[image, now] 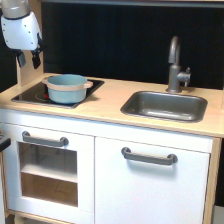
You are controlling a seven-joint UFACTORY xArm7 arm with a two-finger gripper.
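Note:
At the upper left, my white gripper (29,60) hangs above the back left of the counter, its dark fingers pointing down and apart. Nothing shows between them. A blue-grey pot (67,91) with pale beige handles sits on the dark stove top (34,95), to the right of and below the gripper. The gripper is clear of the pot. What lies inside the pot is hard to make out.
A grey sink (165,106) with a dark faucet (176,66) takes up the counter's right side. Wooden counter (107,102) lies bare between stove and sink. Below are a closed white door (150,190) and a windowed oven door (48,175), both with grey handles.

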